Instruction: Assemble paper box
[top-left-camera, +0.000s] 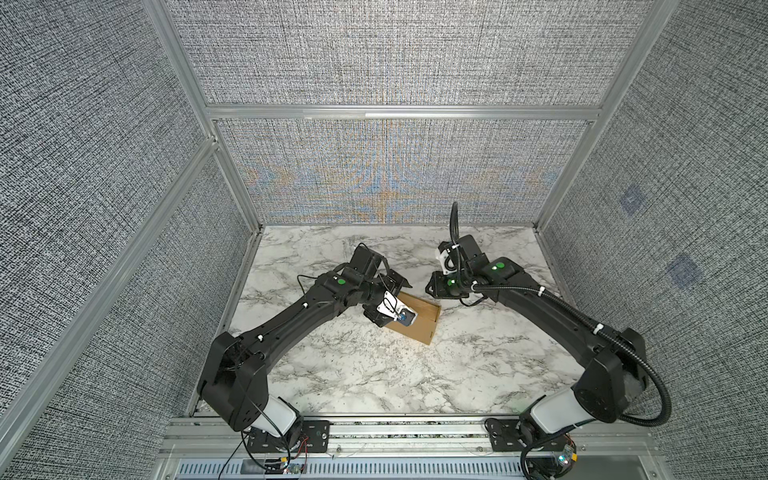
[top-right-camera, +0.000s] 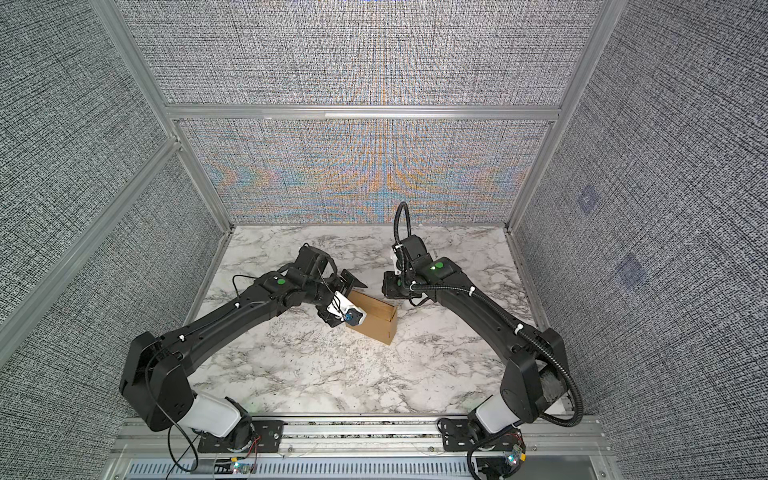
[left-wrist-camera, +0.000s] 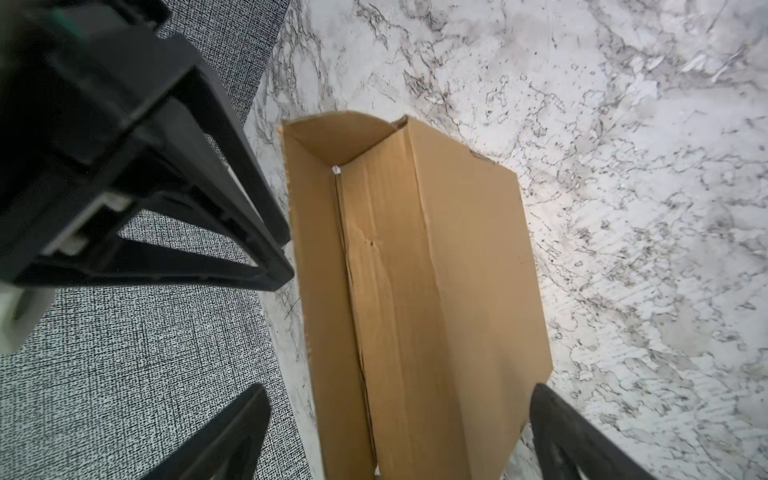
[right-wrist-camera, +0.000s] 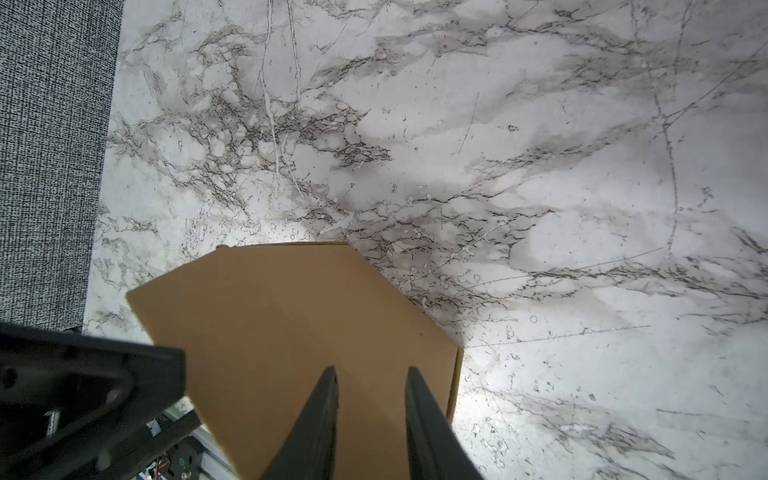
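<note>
A brown cardboard box (top-left-camera: 421, 326) (top-right-camera: 376, 324) (left-wrist-camera: 480, 264) stands near the middle of the marble table, partly covered by my left arm in both top views. In the left wrist view its long open side and folded inner panels show. My left gripper is open around the near part of the box, a fingertip to either side. My right gripper is at the box's other side, open, its fingertips over or against a broad cardboard face (right-wrist-camera: 296, 312); whether they touch it I cannot tell.
The marble table (top-left-camera: 480, 360) is clear around the box. Both arms reach in from the front corners and come close together over the middle. Textured walls (top-right-camera: 656, 240) and metal rails enclose the table.
</note>
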